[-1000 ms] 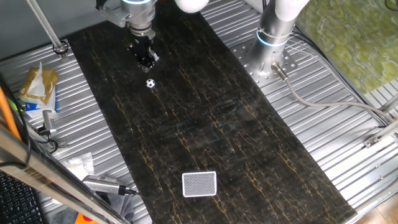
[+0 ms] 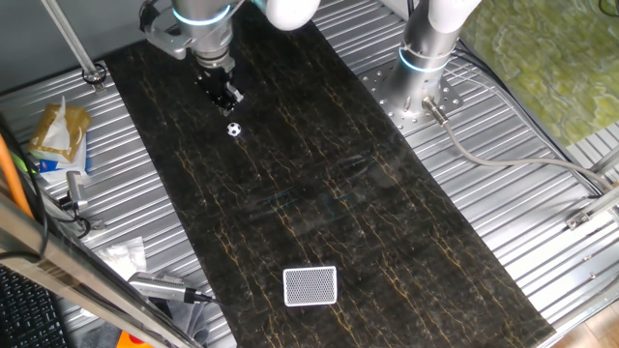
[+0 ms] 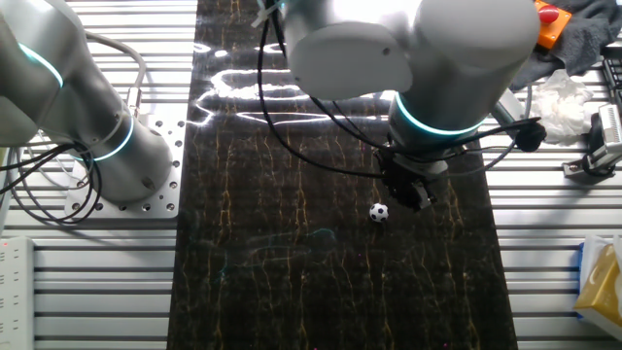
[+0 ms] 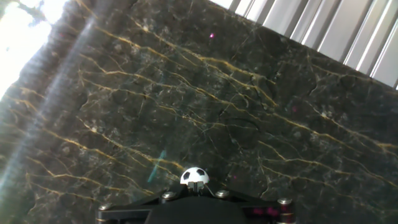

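Note:
A small black-and-white ball (image 2: 234,130), patterned like a football, rests on the dark marbled board. My gripper (image 2: 230,104) hangs near it, on the far side in exterior view 1, with a small gap between them in that image. Exterior view 2 shows the ball (image 3: 379,212) just left of the gripper (image 3: 420,197). From the wrist, the ball (image 4: 195,175) appears at the bottom centre, its lower part covered by the fingertips (image 4: 192,185). The fingers come together there and look shut, with the ball beyond them rather than between them.
A white mesh-patterned basket or tray (image 2: 309,286) stands at the near end of the board. My own arm's base (image 2: 423,89) is bolted at the right. Tissues (image 2: 62,130) lie off the board's left side. The board's middle is clear.
The arm has shifted slightly down and to the left in exterior view 1, with the gripper tilting a little. The ball and the white basket have stayed in place.

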